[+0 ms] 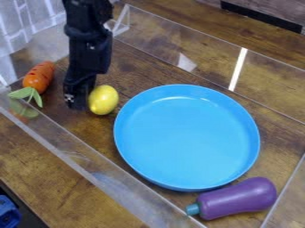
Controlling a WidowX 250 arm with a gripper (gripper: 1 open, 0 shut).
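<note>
My dark gripper (81,96) hangs low at the upper left, open, just left of a yellow lemon-shaped object (103,101). An orange carrot with green leaves (39,78) lies to its left. A large blue plate (185,138) fills the middle right. A purple eggplant (238,196) lies at the lower right, below the plate. My fingertips are dark and partly hard to make out.
The wooden floor of the tray (84,169) is clear at the lower left and upper right. Clear walls edge the workspace. A blue object (6,214) sits in the bottom left corner.
</note>
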